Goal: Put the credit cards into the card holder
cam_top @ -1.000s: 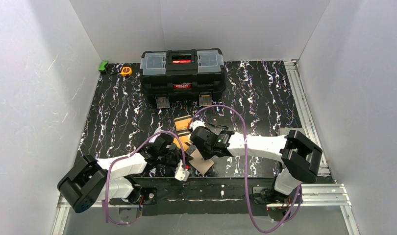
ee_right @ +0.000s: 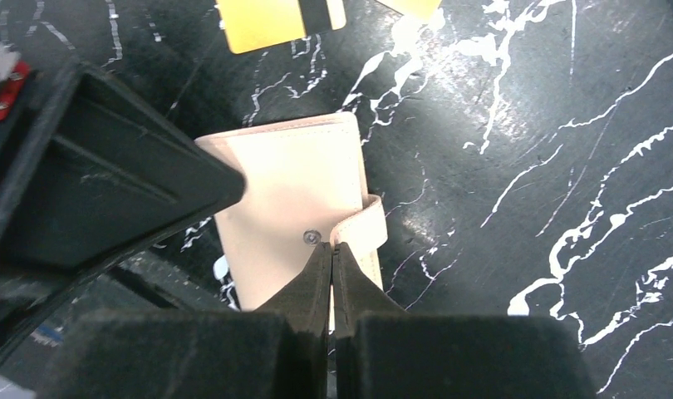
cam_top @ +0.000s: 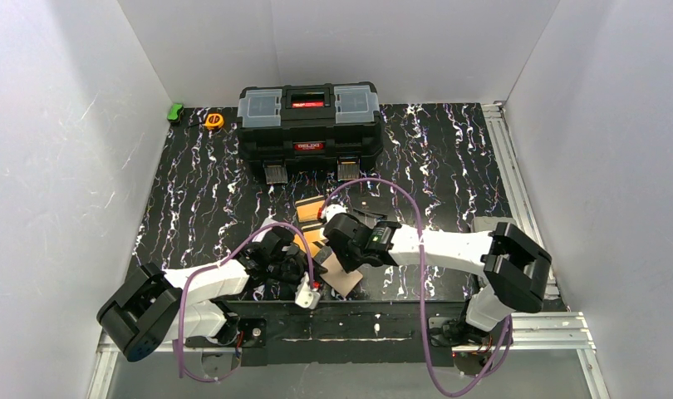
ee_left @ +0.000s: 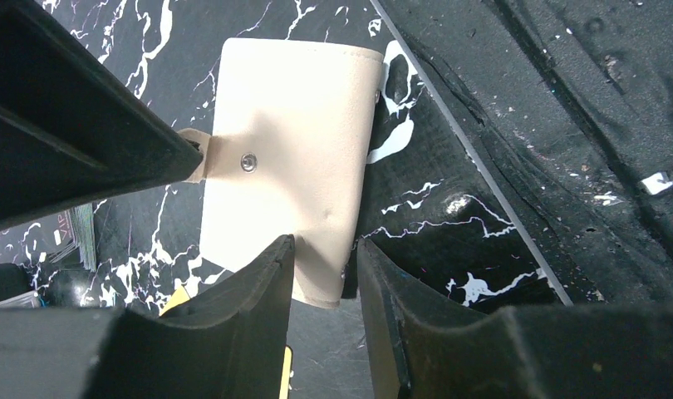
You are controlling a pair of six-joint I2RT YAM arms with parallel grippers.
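The beige card holder lies on the marble table at the front centre, under both wrists. In the left wrist view my left gripper is at the holder's folded edge, its fingertips a little apart; whether the edge is between them is unclear. In the right wrist view my right gripper is shut at the strap of the holder, whose thin edge meets the fingertips. Yellow cards lie behind the holder, and more cards show in the right wrist view.
A black toolbox stands at the back, with an orange tape and a green object to its left. The table's front edge runs beside the holder. The back right of the table is clear.
My right arm has shifted very slightly in the top view. Little else has visibly changed.
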